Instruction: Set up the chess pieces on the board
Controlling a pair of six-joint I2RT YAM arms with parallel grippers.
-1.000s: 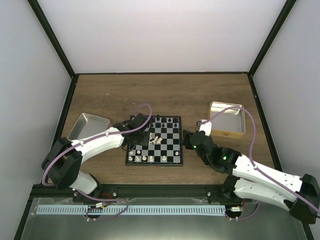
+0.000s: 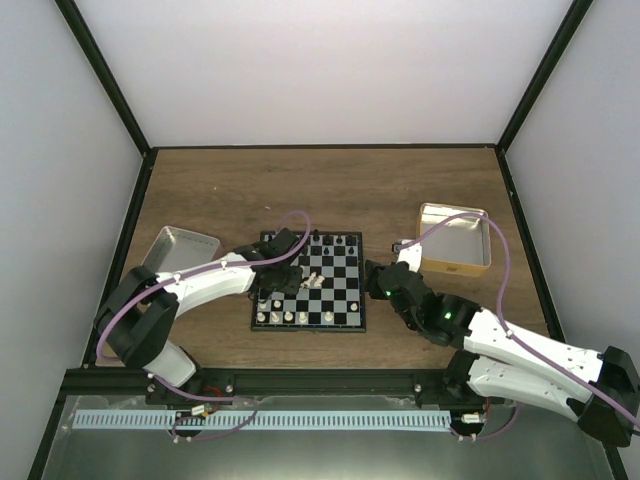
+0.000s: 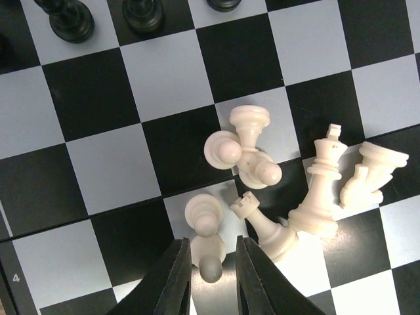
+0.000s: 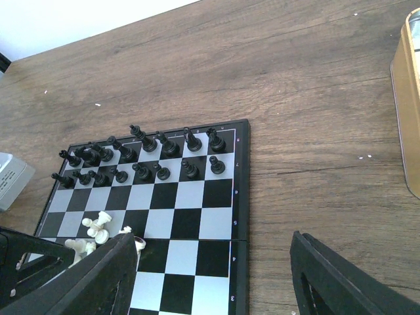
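Note:
The chessboard (image 2: 340, 280) has black pieces along its far side and white pieces near its front. In the left wrist view, my left gripper is shut on a white pawn (image 3: 210, 268), with another pawn (image 3: 206, 216) just beyond. A lying white king (image 3: 316, 203), rook (image 3: 275, 236) and other white pieces cluster to the right. My right gripper stands open over the board's right edge, with nothing seen between its fingers.
A metal tray (image 2: 180, 250) is at the left, partly behind the left arm. A tan-sided box (image 2: 455, 258) stands at the right. The table's far strip is clear.
The left arm has shifted slightly to the right in the top view. The right arm looks unchanged.

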